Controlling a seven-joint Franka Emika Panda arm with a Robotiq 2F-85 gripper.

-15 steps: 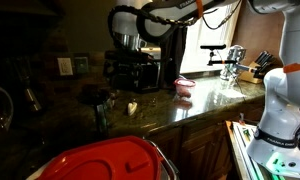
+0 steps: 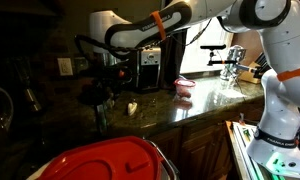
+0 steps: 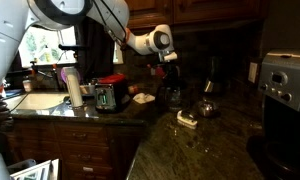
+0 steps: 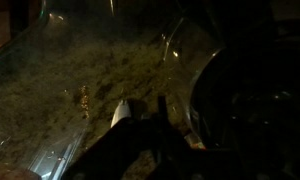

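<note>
My gripper (image 2: 105,84) hangs from the arm over the back of the dark counter (image 3: 150,140). In the second exterior view, the gripper (image 3: 171,78) is just above a clear glass vessel (image 3: 174,98). The wrist view is dim: dark fingers (image 4: 162,125) reach up from the bottom edge, and a pale, narrow tip (image 4: 121,112) shows beside them. Clear glass curves along the left of that view, with a dark round vessel (image 4: 245,105) at the right. I cannot make out how far apart the gripper's fingers stand or anything between them.
A large red lid or tray (image 2: 105,162) fills the near left. A small pale item (image 3: 187,119) and a shiny round pot (image 3: 208,108) lie near the glass. A toaster (image 3: 111,94) stands to the left, and a coffee machine (image 3: 286,80) to the right.
In the first exterior view, the arm and gripper have moved left over the counter, toward the dark things at the back. The objects on the counter look unmoved.
</note>
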